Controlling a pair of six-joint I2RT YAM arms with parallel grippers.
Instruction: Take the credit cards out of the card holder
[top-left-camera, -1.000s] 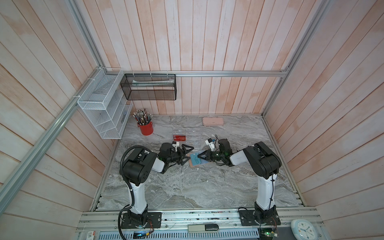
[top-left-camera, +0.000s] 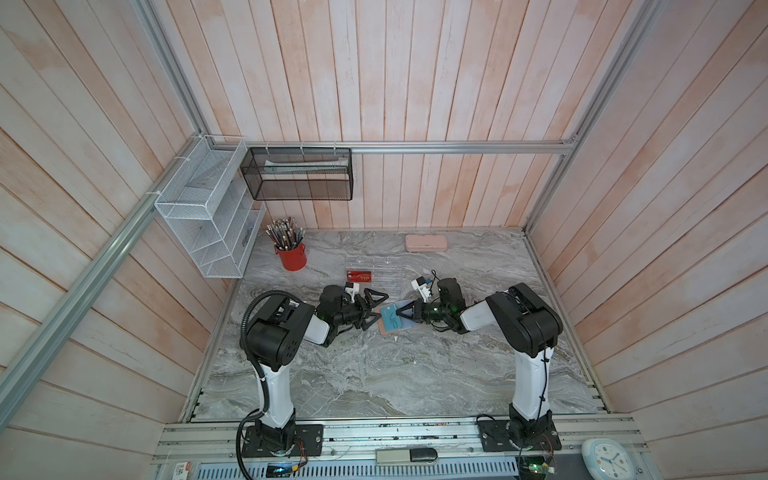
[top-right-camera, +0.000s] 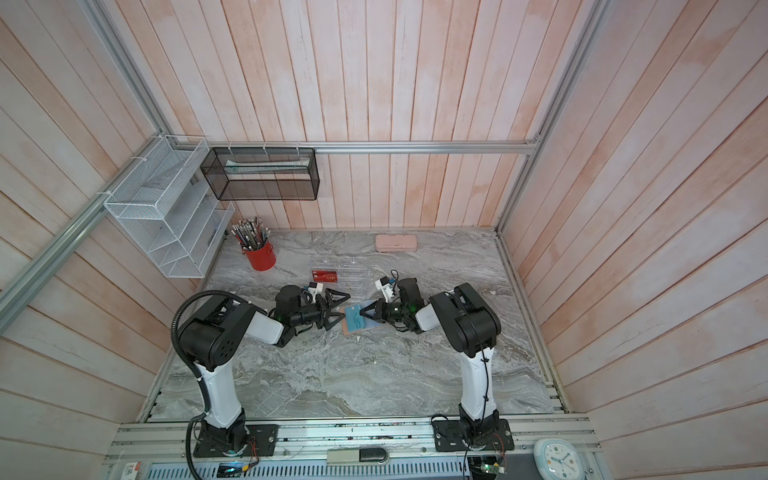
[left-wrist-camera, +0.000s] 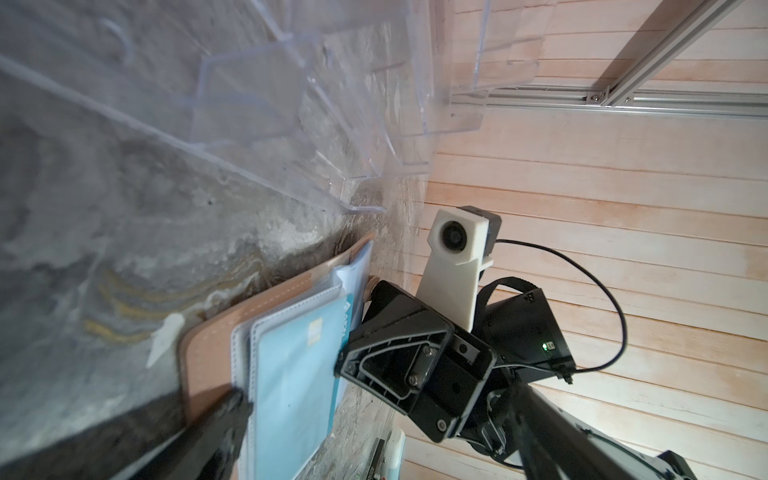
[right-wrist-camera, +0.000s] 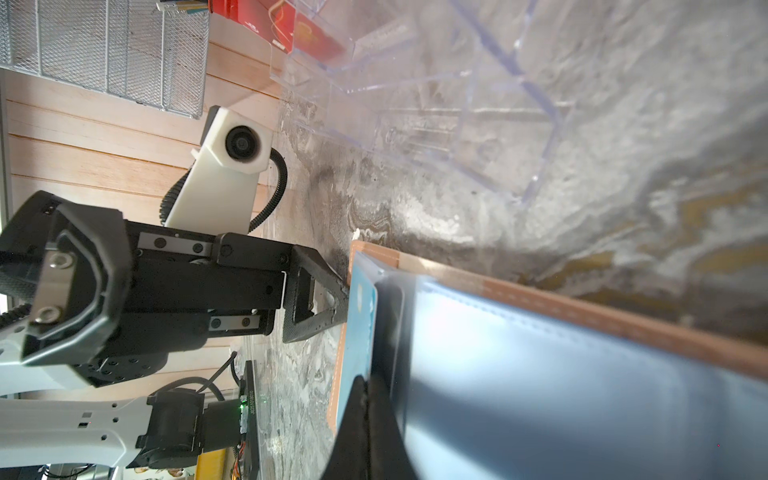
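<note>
The card holder lies unfolded on the table, with a tan cover (left-wrist-camera: 209, 352) and clear sleeve pages. A light blue card shows in one sleeve; in the right wrist view the same blue card (right-wrist-camera: 361, 308) is seen at a slant. My right gripper is shut, its tips against the right edge of that blue sleeve; nothing clearly shows between them. On the holder's left side, my left gripper (top-left-camera: 380, 308) stands open and empty, one finger (left-wrist-camera: 228, 424) low beside the tan edge. The right-hand pages (right-wrist-camera: 544, 384) look shiny and bluish.
Just behind the holder stands a clear plastic tray (right-wrist-camera: 512, 96), with a red card (top-left-camera: 359, 276) at its left. A red pot of pens (top-left-camera: 293, 257) and a pink case (top-left-camera: 426, 242) are farther back. The front table is mostly clear.
Both arms look almost still. The blue card area at the right gripper's tips looks slightly brighter than a second ago; otherwise the holder keeps its place.
</note>
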